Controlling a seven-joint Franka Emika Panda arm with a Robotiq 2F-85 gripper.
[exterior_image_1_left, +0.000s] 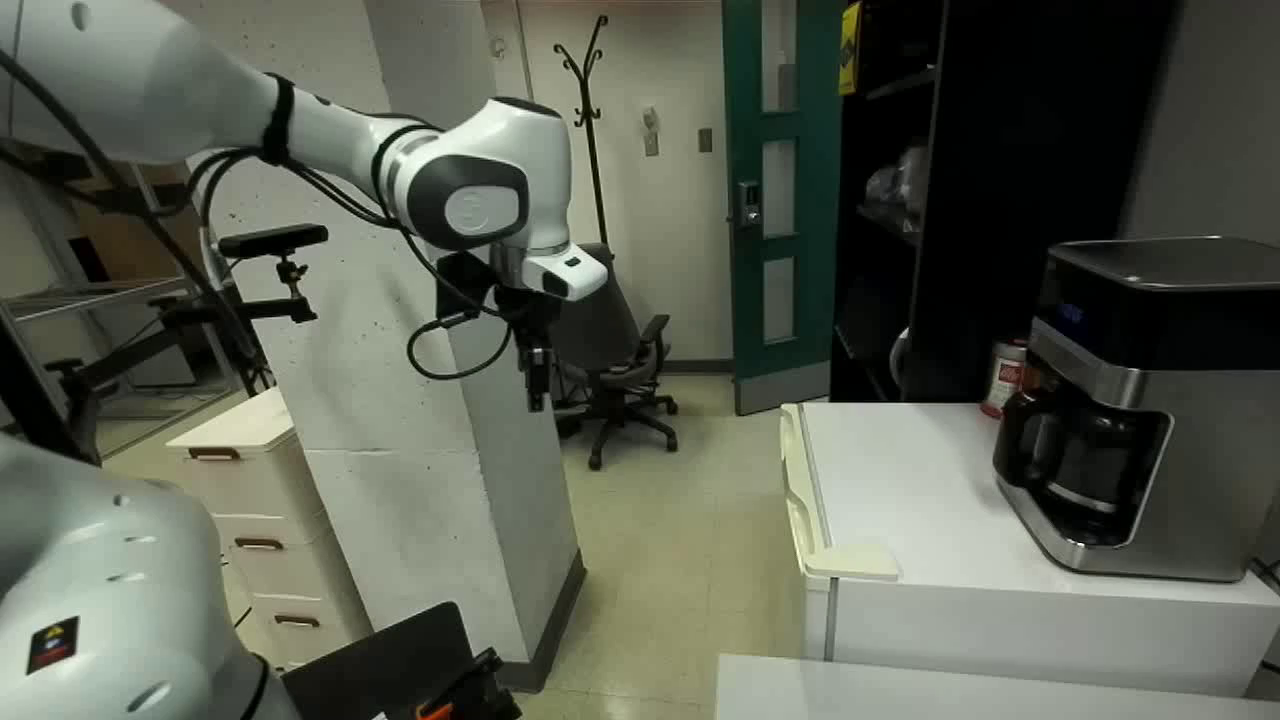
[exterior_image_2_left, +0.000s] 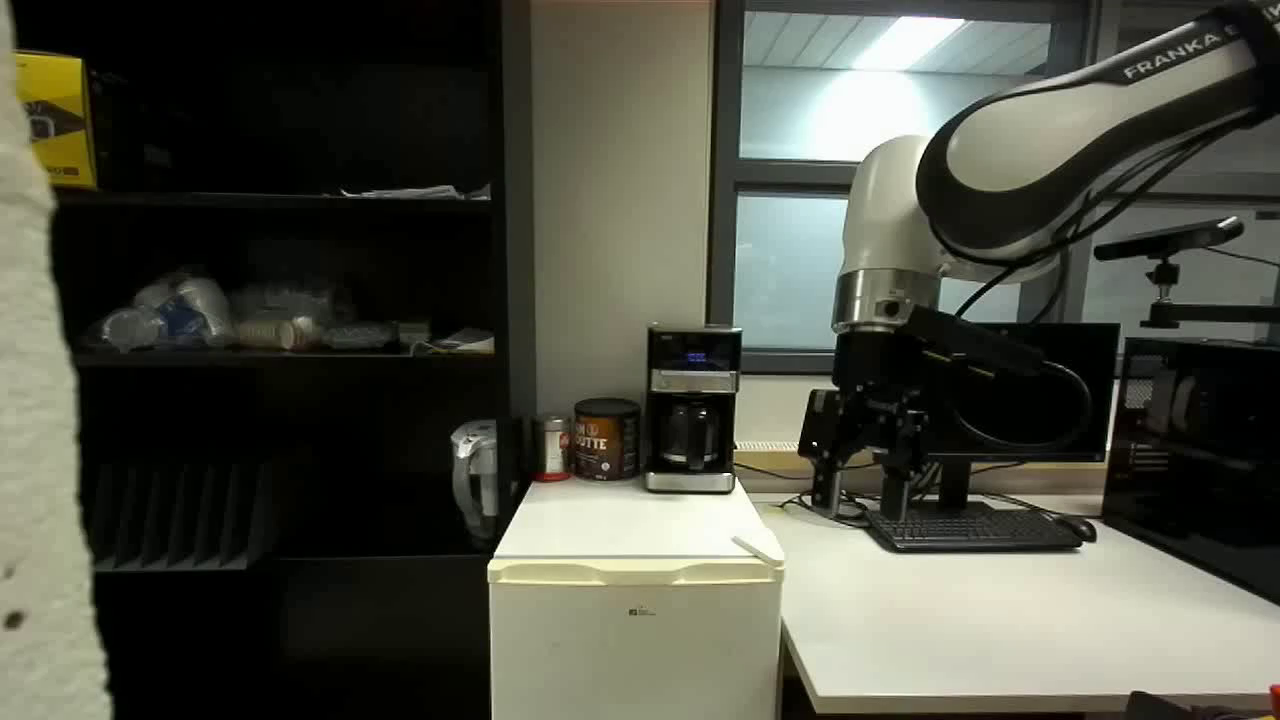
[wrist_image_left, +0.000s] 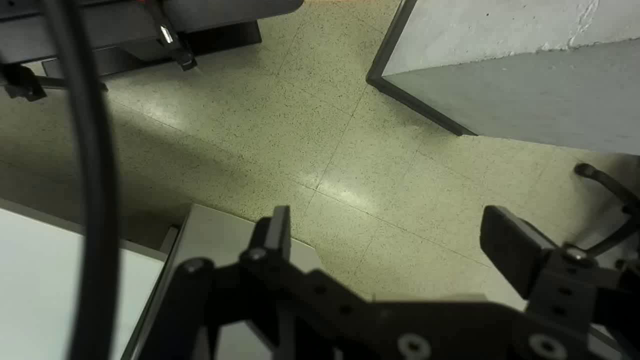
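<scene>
My gripper is open, its two black fingers wide apart with only bare floor showing between them. In the second exterior view the gripper (exterior_image_2_left: 860, 498) points down, nearer the camera than the desk behind it. From the first exterior view, the gripper (exterior_image_1_left: 535, 390) hangs in the air in front of the concrete pillar, well left of the white mini fridge (exterior_image_1_left: 924, 480). On the fridge stands a coffee maker (exterior_image_1_left: 1200, 456) with its glass carafe (exterior_image_1_left: 1086, 462) seated inside.
A coffee tin (exterior_image_2_left: 608, 440) and a smaller can (exterior_image_2_left: 552, 448) stand beside the coffee maker. A white kettle (exterior_image_2_left: 476, 480) sits on the black shelf. The concrete pillar (exterior_image_1_left: 396, 528) is close to the arm. The front of the white desk (exterior_image_2_left: 1020, 624) is clear.
</scene>
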